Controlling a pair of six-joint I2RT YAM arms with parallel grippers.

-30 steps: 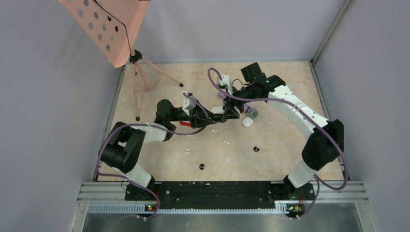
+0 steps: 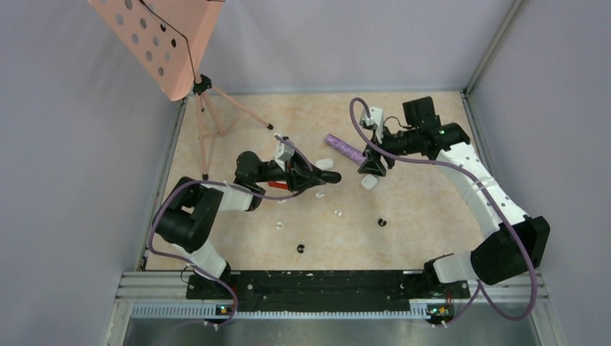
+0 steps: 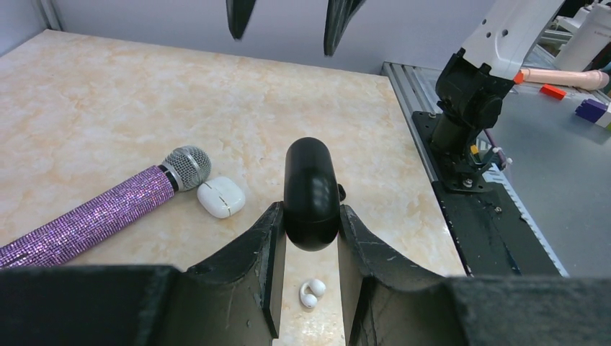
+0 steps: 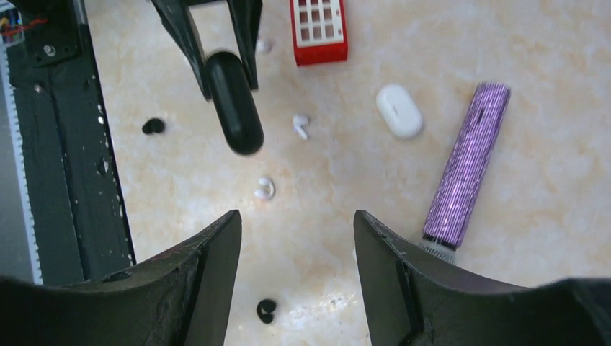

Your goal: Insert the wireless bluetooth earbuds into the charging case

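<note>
My left gripper (image 2: pixel 314 177) is shut on a black charging case (image 3: pixel 310 191), held above the table, lid end outward. My right gripper (image 2: pixel 375 163) is raised to the right of it, open with nothing between its fingers. White earbuds (image 3: pixel 312 292) lie loose on the table below, with others (image 4: pixel 264 188) nearby. A black earbud lies near the front and another a little further back to the right. A white case (image 3: pixel 220 196) sits by the microphone, and a second white case (image 4: pixel 399 110) lies further left.
A purple glittery microphone (image 2: pixel 344 148) lies at the back middle. A red grid box (image 4: pixel 319 50) is beside the left arm, and a pink tripod stand (image 2: pixel 209 115) stands at the back left. The front middle of the table is fairly clear.
My right gripper has moved right, away from the black case in my left gripper, which has shifted very little.
</note>
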